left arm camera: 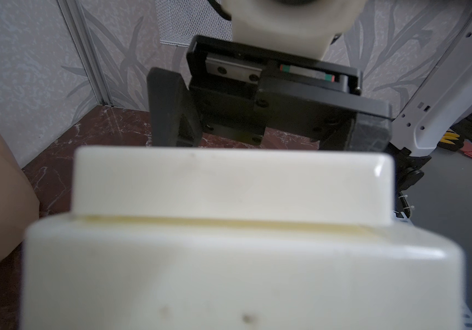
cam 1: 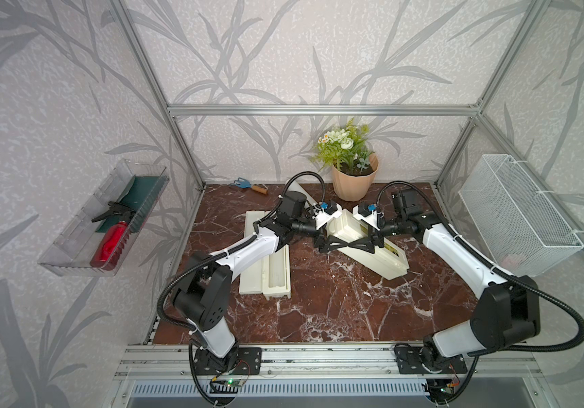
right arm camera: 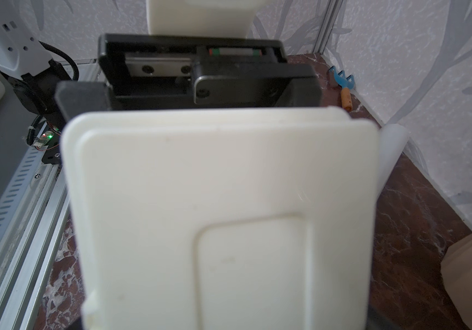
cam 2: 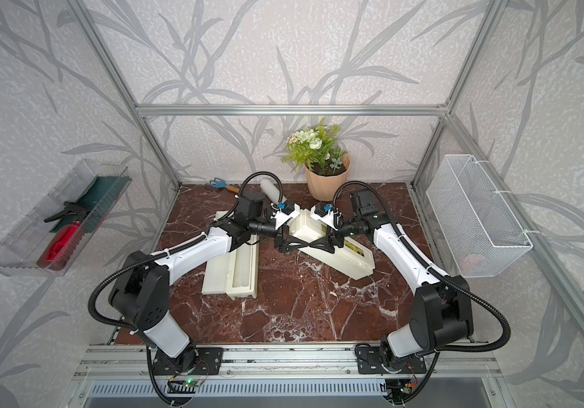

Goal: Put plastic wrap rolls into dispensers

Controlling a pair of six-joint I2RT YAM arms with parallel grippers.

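A cream dispenser sits tilted at centre right, some yellow showing inside. My left gripper and right gripper face each other at its far end, their front fingers along its near side. The dispenser's body fills the wrist views and hides most of both fingers. The opposite gripper's fingers look spread wide in each wrist view, so both are open. A second dispenser at left is open and empty. A white roll lies behind the left arm.
A flat cream lid lies beside the left dispenser. Behind the grippers stands a potted plant. A small blue rake lies at the back left. The front middle of the table is clear.
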